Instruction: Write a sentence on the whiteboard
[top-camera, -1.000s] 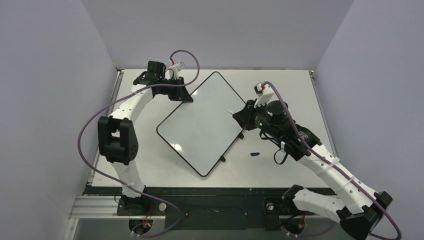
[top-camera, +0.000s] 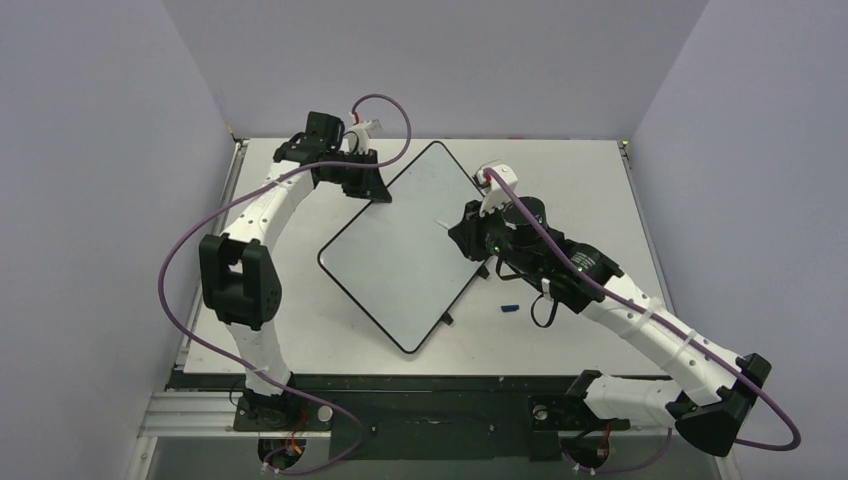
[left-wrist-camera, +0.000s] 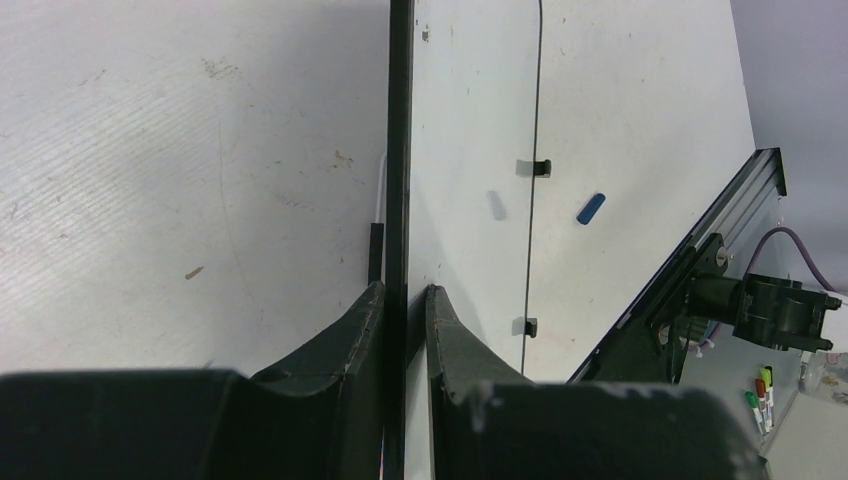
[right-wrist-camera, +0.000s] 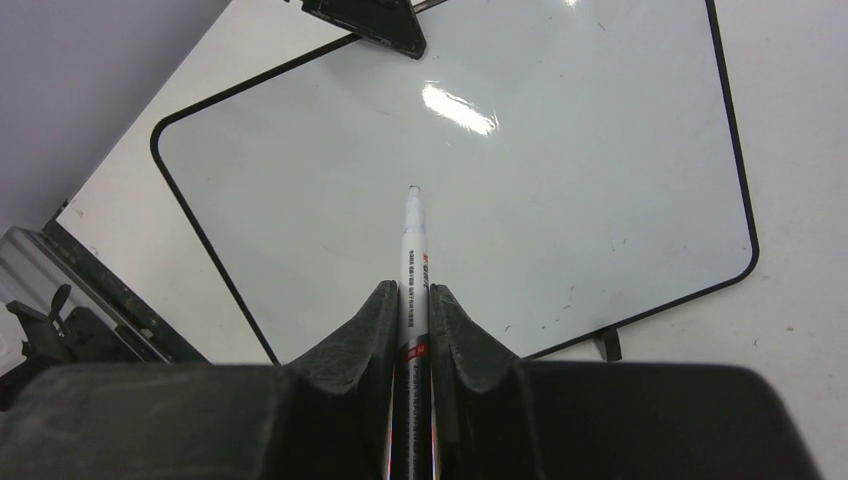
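Note:
The whiteboard (top-camera: 403, 270), black-rimmed and blank as far as shows, lies turned diagonally on the table. At its upper left edge my left gripper (top-camera: 385, 196) is shut on the rim; the left wrist view has the black frame (left-wrist-camera: 398, 150) running between the fingers. My right gripper (top-camera: 462, 238) is over the board's right part, shut on a white marker with a dark rear end. That marker (right-wrist-camera: 414, 260) points out over the blank surface in the right wrist view, its pale tip forward. Whether the tip touches the board, I cannot tell.
A small blue piece (top-camera: 510, 308) lies on the table right of the board. Black clips (top-camera: 447, 319) stick out from the board's lower right edge. Bare table (top-camera: 300, 320) surrounds the board, with walls on both sides.
My right gripper with the marker has moved left, farther over the board. The left gripper and the board have shifted slightly to the right and up.

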